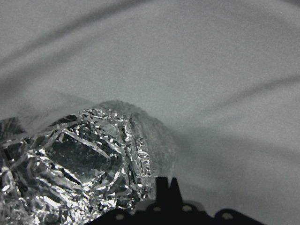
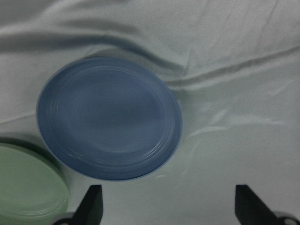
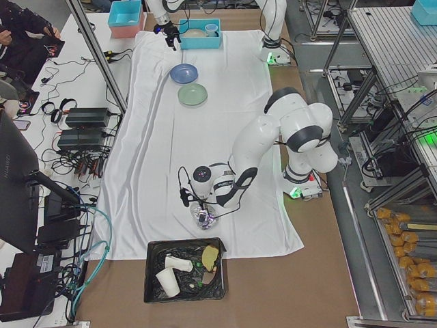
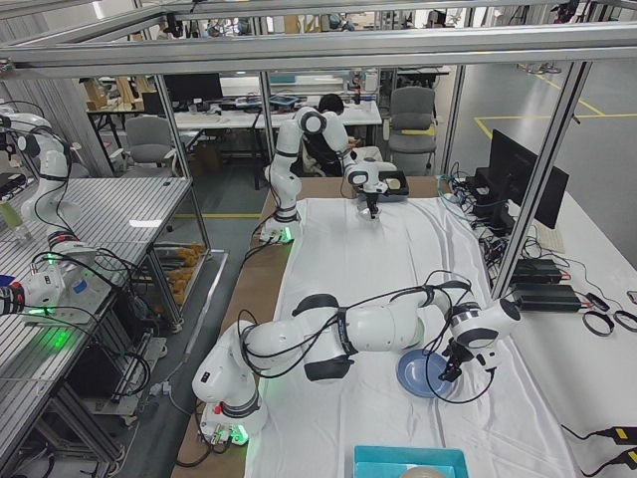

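A crumpled silver foil bundle with clear plastic (image 3: 204, 217) is on the white cloth near the black tray. My left gripper is at its edge, fingers close together and seemingly pinching it; the exact grip is partly hidden. At the other end, my right gripper hangs open over the cloth beside a blue plate (image 2: 110, 117) and a green plate (image 2: 23, 187), with nothing between its fingers.
The black tray (image 3: 150, 270) holds white cups and several scraps. A blue bin (image 3: 201, 44) with dishes stands at the far end. The middle of the cloth is clear. Monitors and cables crowd the side table.
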